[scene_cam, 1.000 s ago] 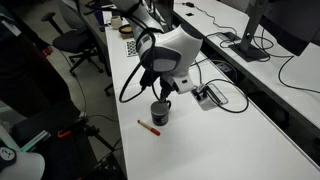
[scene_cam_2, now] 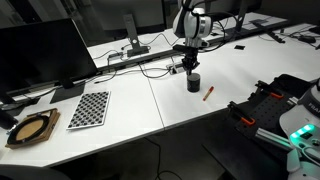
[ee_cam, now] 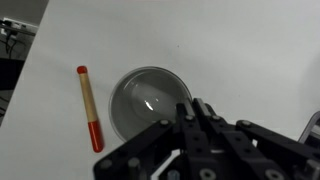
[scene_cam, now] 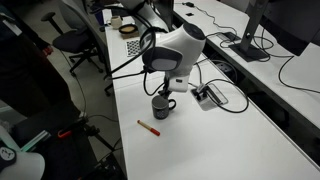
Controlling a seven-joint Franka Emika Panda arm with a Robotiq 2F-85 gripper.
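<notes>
A dark grey mug [scene_cam: 161, 106] stands upright near the table's middle in exterior view 1, its handle toward the right. My gripper [scene_cam: 165, 93] comes down at its far side. From the wrist view, the mug's round opening [ee_cam: 148, 98] faces the camera, and the gripper is closed at its right edge, pinching the rim between narrow black fingers. In exterior view 2 the mug [scene_cam_2: 194, 83] sits below the gripper [scene_cam_2: 188, 71]. Whether its base touches the table cannot be told.
An orange-red marker [scene_cam: 149, 128] lies on the white table near the mug, toward the front edge. Black cables and a grey bracket-like item [scene_cam: 209, 97] lie to the right. A checkerboard [scene_cam_2: 89, 109] and monitor [scene_cam_2: 58, 49] occupy another side. Much of the tabletop is bare.
In exterior view 1 the mug and gripper have shifted up the picture and slightly right, widening the gap to the marker. The marker has stayed in place.
</notes>
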